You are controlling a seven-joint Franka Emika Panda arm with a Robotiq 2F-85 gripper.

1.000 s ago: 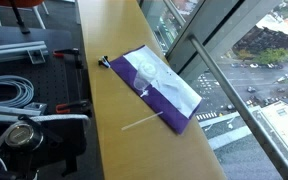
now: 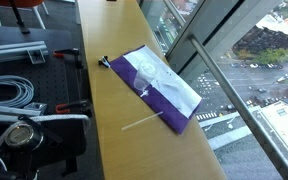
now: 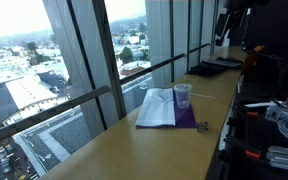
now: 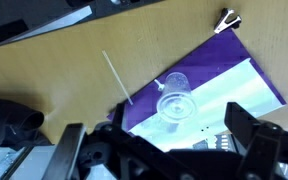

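Note:
A clear plastic cup [image 3: 183,96] stands on white paper [image 3: 156,108], which lies over a purple folder [image 2: 169,115] on the wooden ledge. From above, in the wrist view, the cup [image 4: 175,98] shows as a round rim near the middle. A thin white stick [image 4: 116,77] lies on bare wood beside the folder, and a small dark clip-like object [image 4: 226,20] rests at the folder's other end. My gripper is open above all this, its fingers wide apart with nothing held. At the upper right of exterior view 2, the gripper [image 3: 225,25] hangs well above the ledge.
Windows with a metal rail [image 2: 224,88] border the ledge [image 3: 94,150] along one side. On the other side is a dark cart with coiled cable [image 2: 9,90] and red-handled clamps [image 2: 72,107]. Bare wood lies at the near end of the ledge.

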